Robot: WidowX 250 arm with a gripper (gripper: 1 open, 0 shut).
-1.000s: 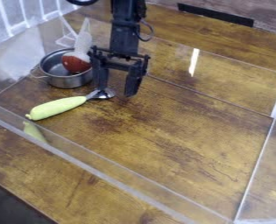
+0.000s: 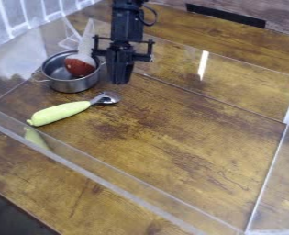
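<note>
My black gripper (image 2: pixel 119 72) hangs just right of a steel pot (image 2: pixel 64 83) at the upper left, above the table, with nothing visible between its fingers; it looks shut, though small in this view. In the pot are a red object (image 2: pixel 79 67) and, behind it, a pale white piece (image 2: pixel 88 41). A pale yellow-green handled utensil (image 2: pixel 59 113) with a metal end (image 2: pixel 105 99) lies below the pot, clear of the gripper.
Clear plastic walls (image 2: pixel 203 196) enclose the wooden table (image 2: pixel 183 138). The middle and right of the enclosure are clear.
My gripper has risen and moved slightly back and left, away from the utensil's metal end, which now shows uncovered. The utensil and pot look unmoved.
</note>
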